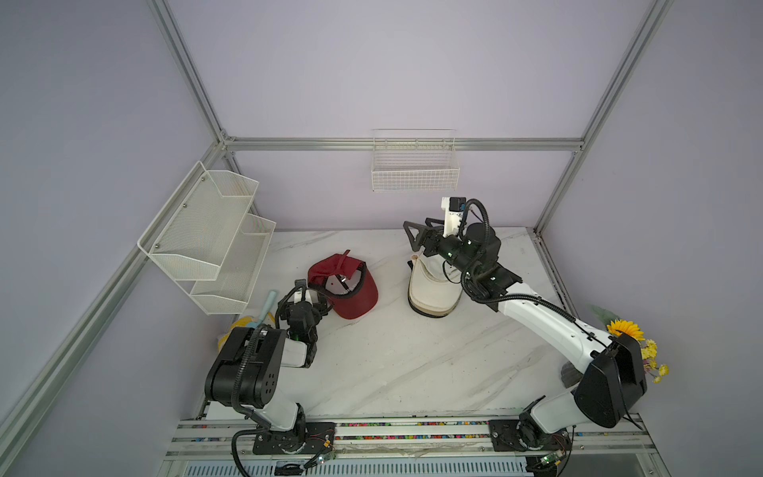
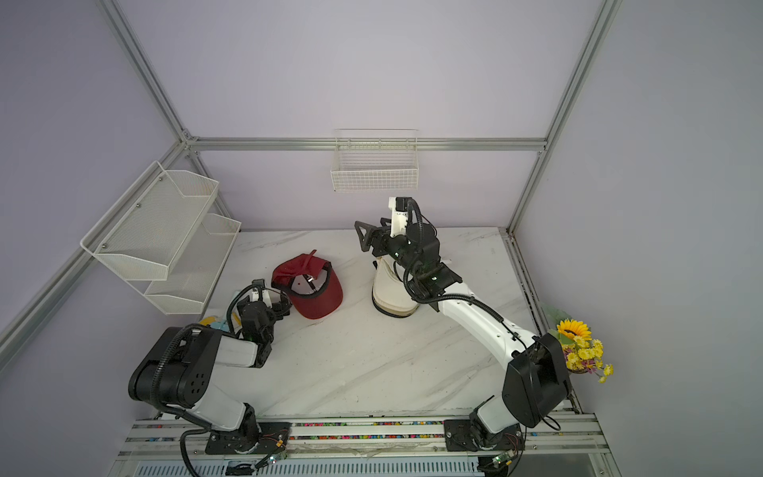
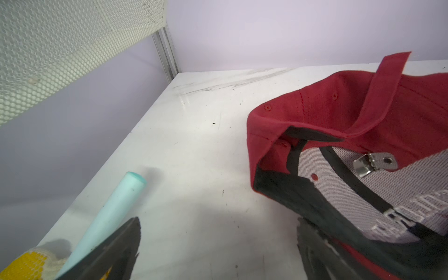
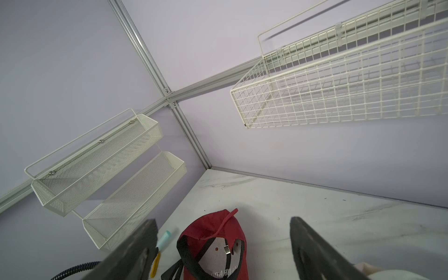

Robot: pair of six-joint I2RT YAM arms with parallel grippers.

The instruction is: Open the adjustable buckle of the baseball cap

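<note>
The dark red baseball cap [image 1: 363,297] lies on the left half of the table, its inside turned up. In the left wrist view, the cap's metal buckle [image 3: 375,162] shows against the grey lining. Its red strap [image 3: 385,91] arches up with a loose end, apart from the buckle. Low beside the cap's near rim, my left gripper is open with nothing between its fingers; its right finger [image 3: 319,254] overlaps the rim in view, and contact is unclear. My right gripper hangs raised well right of the cap, open and empty.
A cream cap [image 1: 431,295] lies beneath the right arm. By the left gripper are a teal stick [image 3: 109,210] and something yellow [image 3: 30,265]. White mesh shelves [image 1: 198,230] hang at left, a wire basket [image 1: 415,180] at the back. The table's front middle is clear.
</note>
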